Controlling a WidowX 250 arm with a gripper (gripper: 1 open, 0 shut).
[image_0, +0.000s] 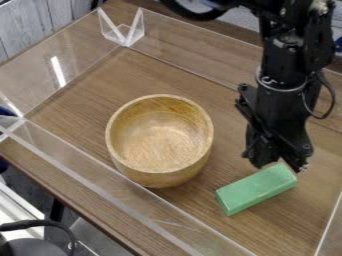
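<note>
My gripper hangs at the right, fingers pointing down, just above and behind a green rectangular block lying on the wooden table. The fingers look close together; nothing held shows between them. To the left sits a round, light wooden bowl, empty.
A small clear plastic piece stands at the far back left. Clear strips run along the left table edge, with dark cables beyond at the lower left. The back middle and left of the table are otherwise free.
</note>
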